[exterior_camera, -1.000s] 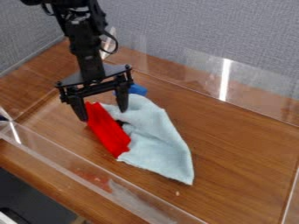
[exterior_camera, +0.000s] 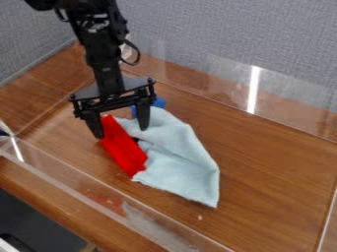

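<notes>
My black gripper hangs over the middle left of the wooden table, its fingers lowered around the upper end of a red object that lies slanting toward the front. I cannot tell whether they are closed on it. A pale blue cloth lies to the right of the red object and partly beside it, reaching under the gripper's right side. A small blue object sits behind the gripper, partly hidden.
The wooden table is clear on the right and at the far left. A grey wall stands behind it. The table's front left edge borders a dark area.
The arm and gripper have shifted very slightly. The cloth and red object look almost unchanged.
</notes>
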